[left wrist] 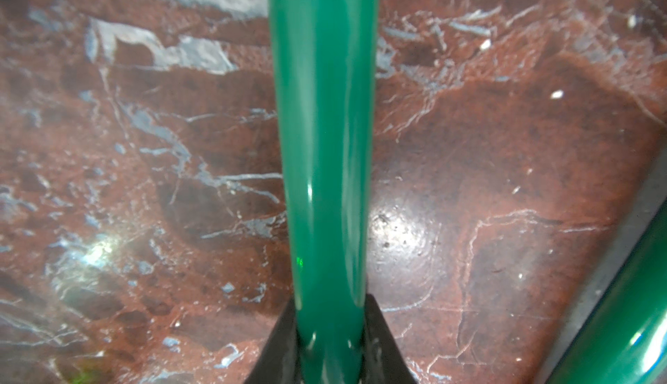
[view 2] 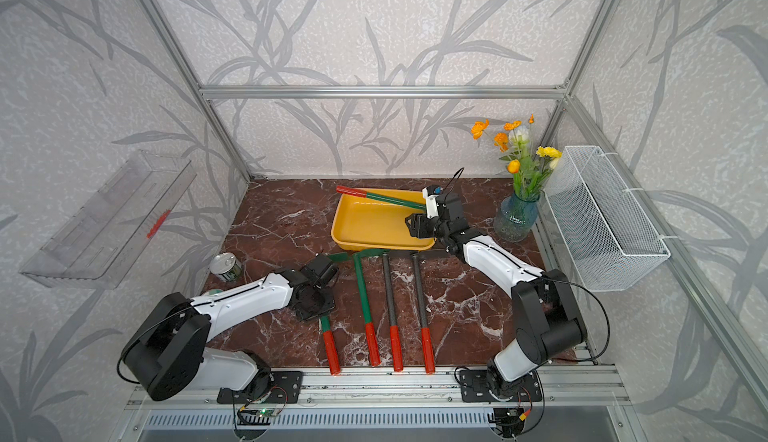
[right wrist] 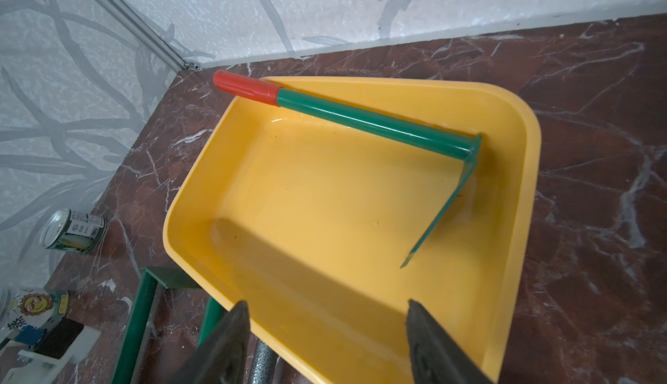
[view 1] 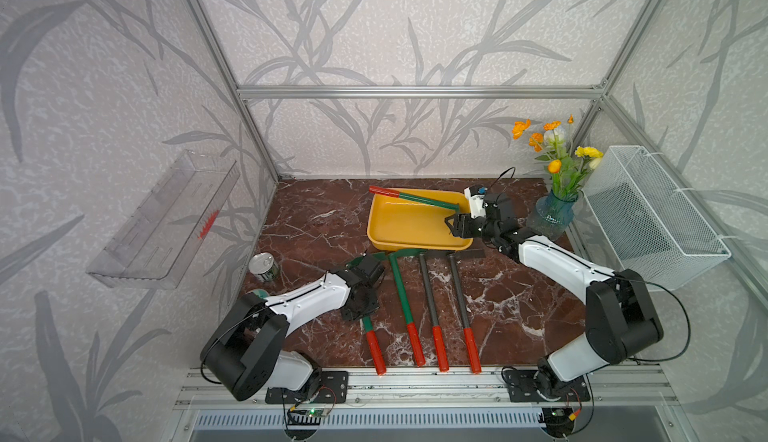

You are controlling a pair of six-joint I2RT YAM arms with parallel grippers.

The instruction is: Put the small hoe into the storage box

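Note:
A small hoe with a red grip and green shaft lies across the yellow box [right wrist: 312,210] at the back, its blade inside. On the marble top at the front left, another green hoe [left wrist: 323,141] is clamped in my shut left gripper. Beside it lie a second green hoe [view 1: 402,298] and two grey-shafted hoes [view 1: 432,306], red grips toward the front. My right gripper is over the box's near right part, fingers apart, nothing between them.
Cans [view 1: 264,266] stand at the left. A vase of flowers [view 1: 550,214] stands at the right, between the box and a white wire basket [view 1: 648,218]. A clear tray [view 1: 160,226] hangs on the left wall. The back-left top is clear.

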